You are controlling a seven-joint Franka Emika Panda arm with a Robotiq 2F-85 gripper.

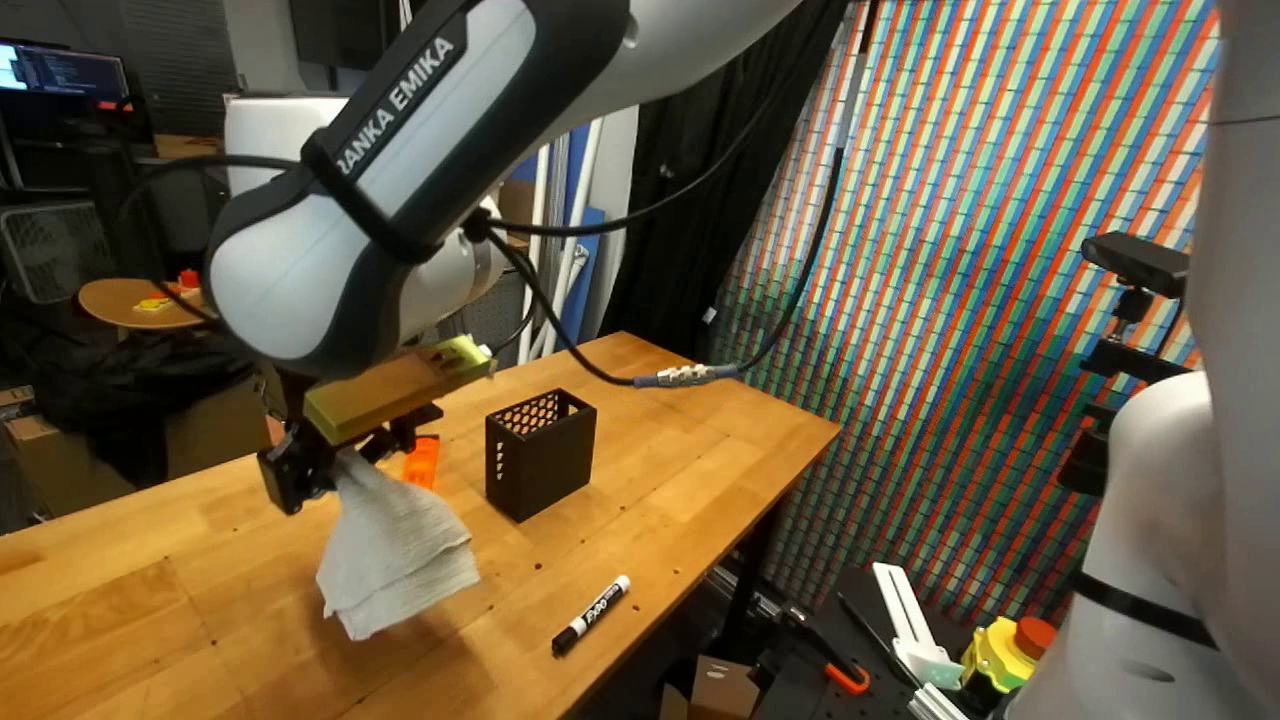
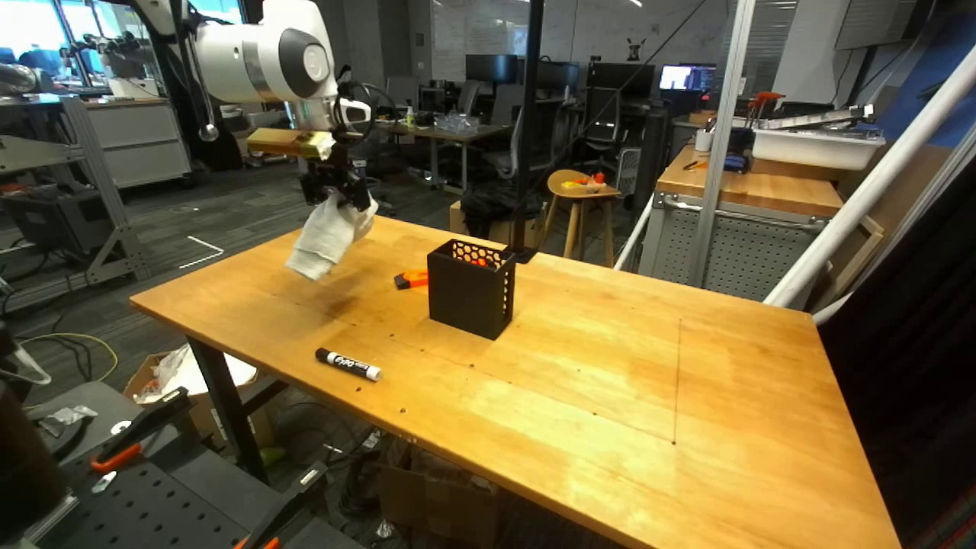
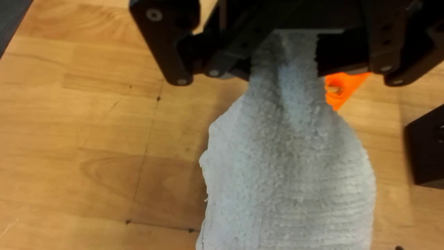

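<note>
A pale grey-white cloth point(image 1: 396, 552) hangs in folds from my gripper point(image 1: 348, 454), clear of the wooden table point(image 2: 585, 402). In the wrist view the cloth point(image 3: 291, 175) is bunched narrow where the gripper is shut on it, then spreads wider below. Its lower end runs out of that view. From the other side, the cloth point(image 2: 329, 236) dangles over the table's far left part, under the gripper point(image 2: 343, 197).
A black open-topped box point(image 2: 471, 288) with a honeycomb-patterned side stands on the table. Beside it lies an orange object point(image 2: 412, 279) with a dark end. A marker point(image 1: 591, 614) rests near the table edge. The table's right half in exterior view 2 is bare.
</note>
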